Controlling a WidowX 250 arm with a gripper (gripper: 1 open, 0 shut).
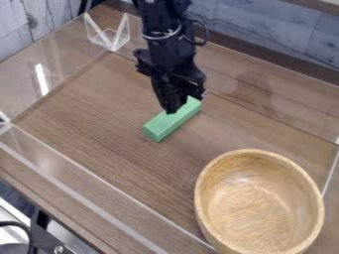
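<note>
My black gripper [169, 91] hangs in the upper middle of the view, directly over the far end of a flat green bar [169, 121] that lies diagonally on the wooden table [93, 149]. The fingertips are dark and small, so whether they are apart or closed is hard to tell, as is whether they touch the bar.
A large round wooden bowl [260, 233] fills the lower right. Clear plastic pieces sit at the top left and left edges. The table's left and middle are open, with a cable at the lower left corner.
</note>
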